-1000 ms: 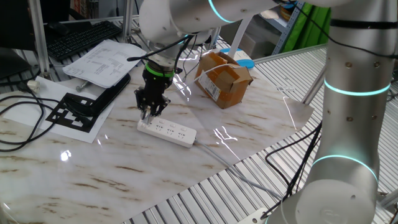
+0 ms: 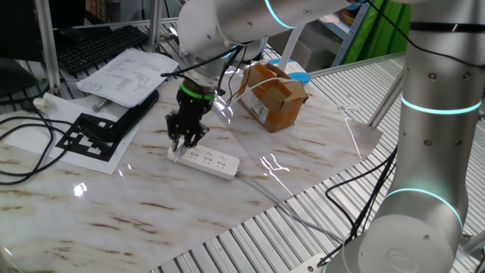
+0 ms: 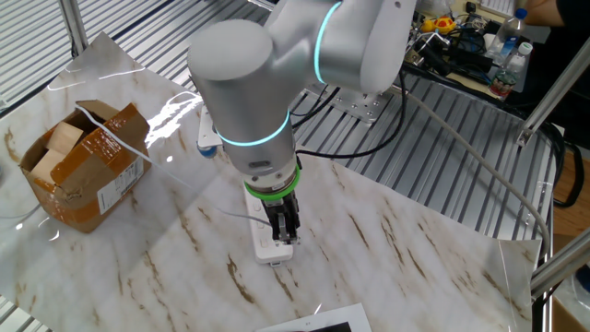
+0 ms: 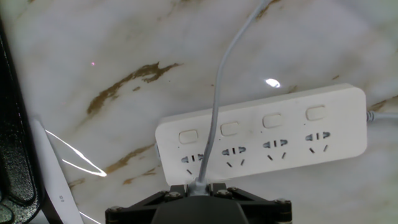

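Observation:
A white power strip (image 4: 261,134) with several sockets and switches lies flat on the marbled table. In the wrist view, my gripper is at its lower left edge, close to the leftmost socket. The fingers are shut on the end of a thin grey cable (image 4: 217,99); the plug itself is mostly hidden by the gripper. Exterior view 1 has the gripper (image 2: 182,145) pointing down over the left end of the power strip (image 2: 212,163). From the second exterior view, the gripper (image 3: 286,238) covers part of the strip (image 3: 271,252). Whether the plug touches a socket cannot be told.
An open cardboard box (image 2: 274,102) stands behind the strip, with the grey cable (image 3: 166,166) passing by it. Left of the strip lie a marker sheet (image 2: 91,140), a black object, papers (image 2: 121,76) and black cables (image 2: 49,148). The table's front is clear.
The arm and gripper have shifted slightly to the right, staying low over the strip's left end. The power strip has not visibly moved.

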